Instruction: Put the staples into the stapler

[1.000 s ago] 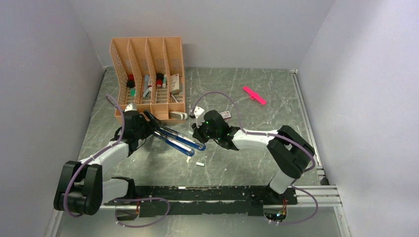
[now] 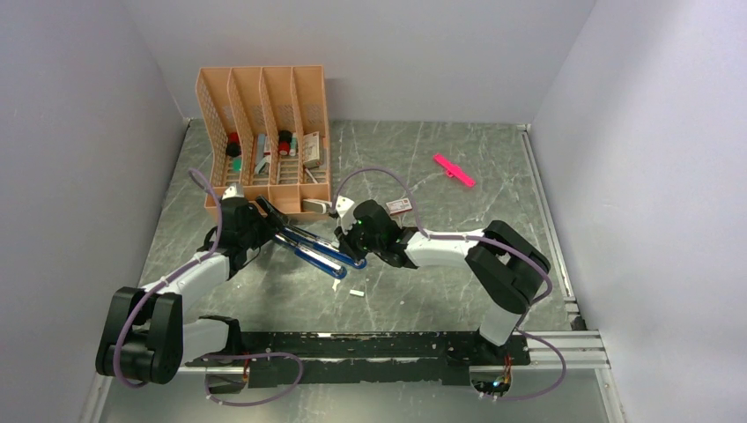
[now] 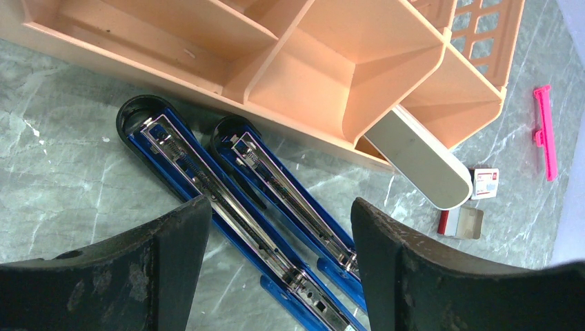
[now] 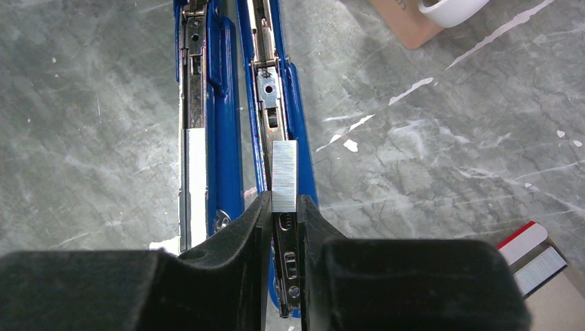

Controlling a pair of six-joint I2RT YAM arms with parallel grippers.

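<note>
Two long blue staplers lie side by side, their metal channels exposed. In the right wrist view, the left stapler (image 4: pixel 225 131) has a pale strip in its channel. Over the channel of the right stapler (image 4: pixel 269 85) is a silvery staple strip (image 4: pixel 284 172), lined up lengthwise with it. My right gripper is shut on that strip's near end; whether the strip touches the channel, I cannot tell. Above the staplers' other ends, my left gripper stands open, with nothing gripped between its widely spaced fingers.
A peach-coloured organizer (image 2: pixel 251 191) stands just behind the staplers, a pale block (image 3: pixel 421 158) jutting from its edge. An open staple box (image 4: pixel 566 289) lies to the right. A small white piece (image 2: pixel 357 293) rests in front, and a pink object (image 2: pixel 454 170) lies at the back right.
The left arm and the staplers look unmoved.
</note>
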